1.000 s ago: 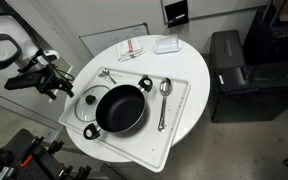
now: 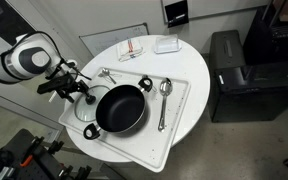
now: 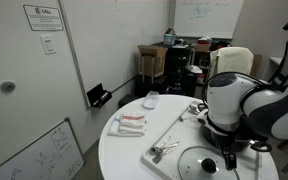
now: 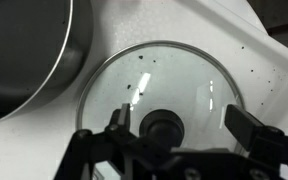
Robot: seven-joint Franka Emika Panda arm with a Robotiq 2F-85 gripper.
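Observation:
A round glass lid (image 2: 84,108) with a black knob (image 4: 162,128) lies flat on the white tray (image 2: 150,157). Beside it on the tray stands a black pot (image 2: 122,109) with two handles, its inside looking empty from above. My gripper (image 2: 78,92) is over the lid, close to the knob. In the wrist view the open gripper has its fingers spread wide, with the knob showing between them; whether anything touches cannot be told. The second exterior view shows the lid (image 3: 196,156) and its knob (image 3: 209,165) beneath the arm, which partly hides the pot.
A large spoon (image 2: 165,104) lies along the tray's right side, and a smaller utensil (image 2: 108,75) near its far left. Farther back on the round table are a folded cloth (image 2: 129,48) and a clear container (image 2: 167,44). The table's right side is bare.
The arm has moved right and forward in exterior view 1, from beside the tray to over the lid. Lid, pot and spoon have stayed in place.

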